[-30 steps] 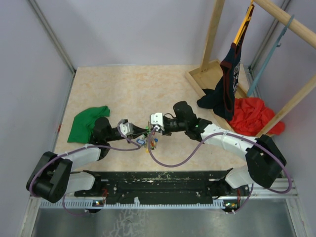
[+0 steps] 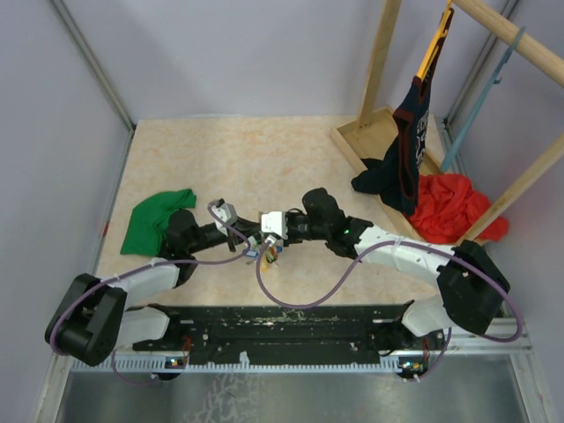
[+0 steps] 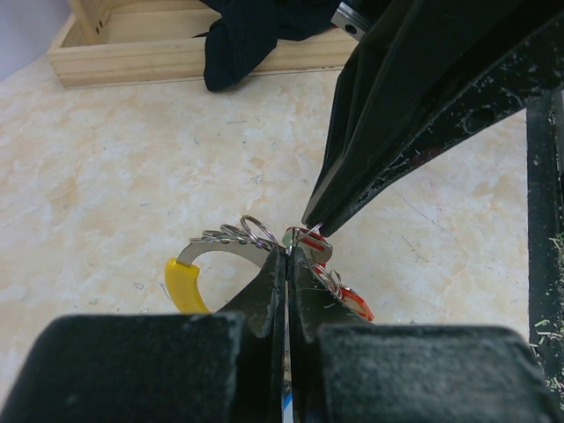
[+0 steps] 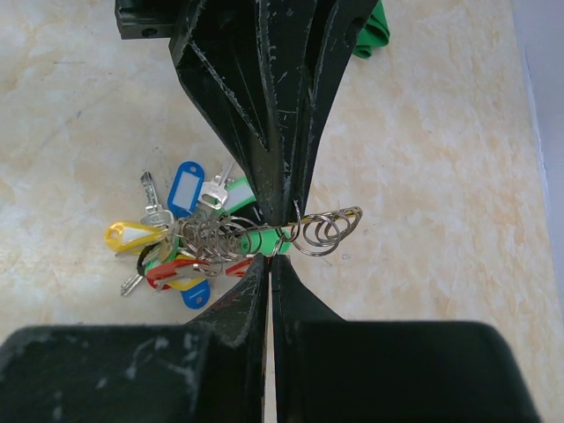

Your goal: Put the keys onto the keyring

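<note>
Both grippers meet over the middle of the table. My left gripper is shut at a thin wire ring among a chain of metal rings (image 3: pixel 256 231). My right gripper is also shut at the rings (image 4: pixel 322 231), its tips close to the other's. Below and among the rings are keys (image 4: pixel 150 196) with coloured tags, yellow (image 4: pixel 132 236), blue (image 4: pixel 185 189), green and red. Whether a key sits on the ring between the tips is too small to tell.
A green cloth (image 2: pixel 145 225) lies at the left. A wooden rack (image 2: pixel 352 137) with dark and red cloths (image 2: pixel 454 207) stands at the right. The back of the table is clear.
My right gripper has moved slightly left in the top view, and the meeting point of the two grippers has shifted with it.
</note>
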